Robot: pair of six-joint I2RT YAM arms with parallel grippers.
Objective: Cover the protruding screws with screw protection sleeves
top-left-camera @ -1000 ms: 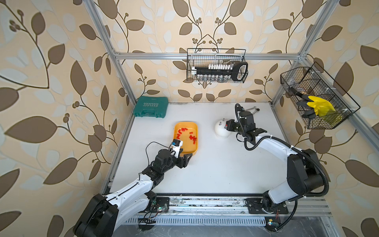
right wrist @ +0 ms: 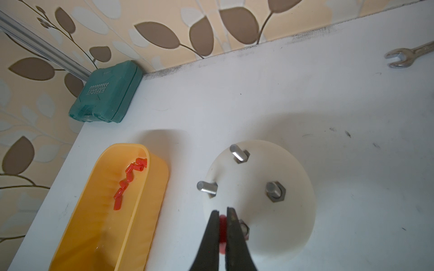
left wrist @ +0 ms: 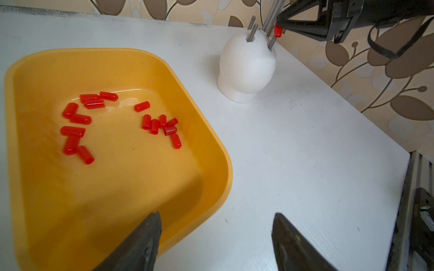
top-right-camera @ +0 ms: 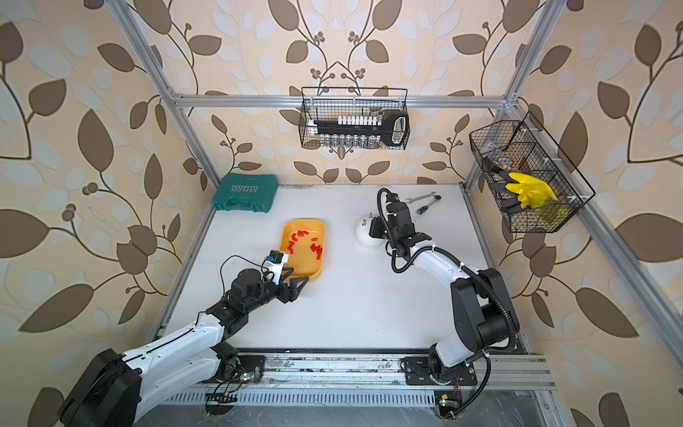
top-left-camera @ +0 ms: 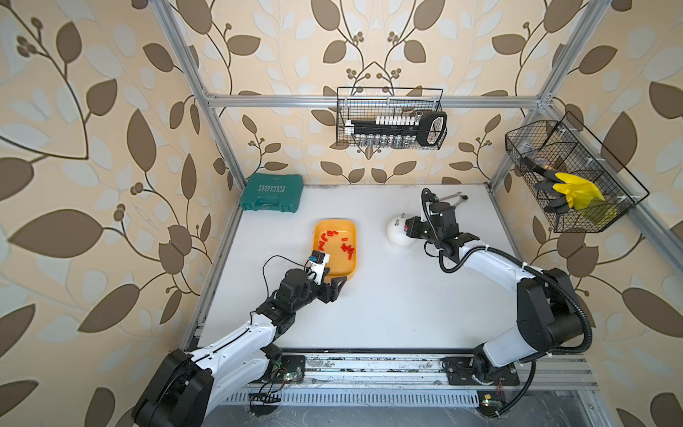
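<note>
A white domed block (right wrist: 257,207) carries several steel screws, among them bare ones (right wrist: 237,152) visible in the right wrist view. My right gripper is shut on a red sleeve, held at the tip of the nearest screw, as the left wrist view also shows. How far the sleeve sits over that screw cannot be told. A yellow tray (top-left-camera: 334,267) left of the block holds loose red sleeves (left wrist: 85,154). My left gripper hangs open over the tray's near right corner, nothing between its fingers.
A green case (top-left-camera: 271,192) lies at the back left, wrenches (right wrist: 404,57) at the back right. Wire baskets with tools and gloves (top-left-camera: 576,188) hang on the frame. The front middle of the table (top-left-camera: 398,306) is clear.
My right gripper has shifted slightly to the left at the block, with the red sleeve in it. The left arm has not moved.
</note>
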